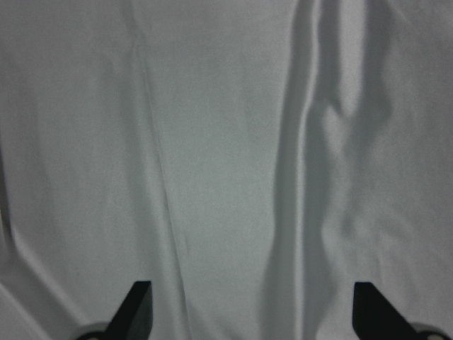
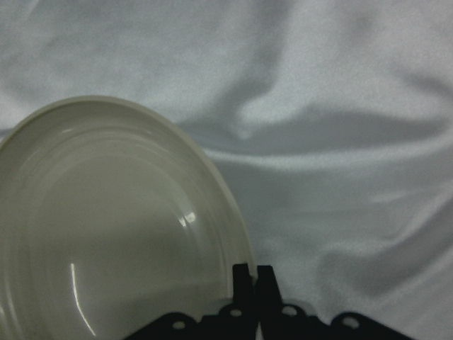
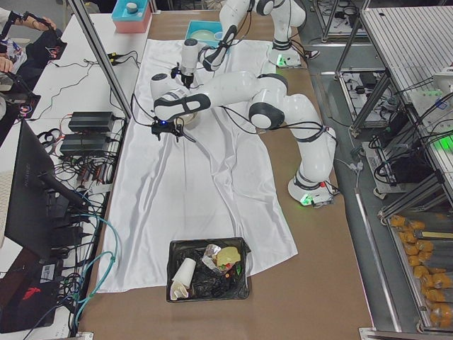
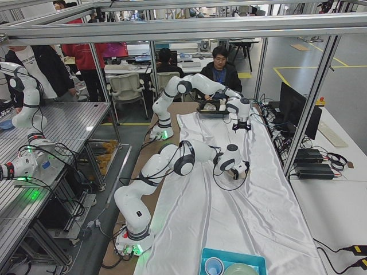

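Observation:
A cream plate (image 2: pixel 106 219) fills the lower left of the right wrist view, largely hidden by arms in the camera views. My right gripper (image 4: pixel 241 169) is shut on the plate's near-right rim, fingertips close together. My left gripper (image 3: pixel 168 129) stands open over the white cloth (image 1: pixel 219 170), with nothing between its fingers.
A black bin (image 3: pixel 209 287) with a white cup, wrappers and food stands at one end of the cloth. A blue tray (image 4: pixel 232 258) with a cup and plate is at the other end. Cables and a monitor line the side.

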